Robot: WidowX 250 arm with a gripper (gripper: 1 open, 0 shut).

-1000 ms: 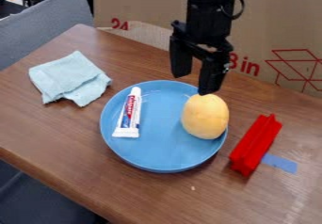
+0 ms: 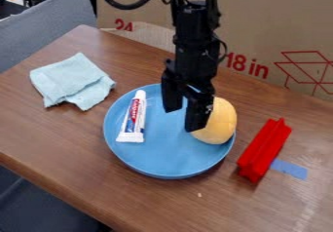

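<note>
The black gripper (image 2: 185,103) is low over the blue plate (image 2: 160,157), its fingers open, one at the left side of a round yellow object (image 2: 219,123), partly covering it. A white toothpaste tube (image 2: 132,119) lies on the plate's left half. Whether the fingers touch the yellow object is unclear.
A folded light-blue cloth (image 2: 72,80) lies on the left of the wooden table (image 2: 92,148). A red bar-shaped object (image 2: 264,148) lies right of the plate, beside blue tape. A cardboard board stands along the back. The front left of the table is clear.
The gripper has come down from above the plate to the yellow object and now overlaps it. The objects on the table look unmoved.
</note>
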